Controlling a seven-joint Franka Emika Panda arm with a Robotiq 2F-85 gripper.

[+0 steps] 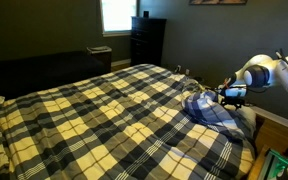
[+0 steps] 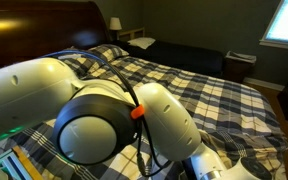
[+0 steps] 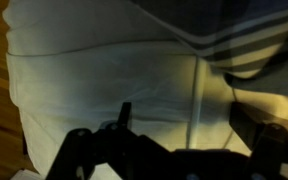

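A plaid blanket in dark blue and cream covers the bed. At its right edge it is folded back in a rumpled heap, with pale bedding showing beside it. My gripper is over that right edge. In the wrist view my gripper stands open, its dark fingers set wide apart. Pale cloth with a raised seam lies beneath them, and a dark striped fold of blanket is at upper right. Whether the fingertips touch the cloth, I cannot tell.
Wooden floor lies beyond the bed's right edge. A dark dresser and a small nightstand stand at the back. The white arm hides much of the bed in the second exterior view.
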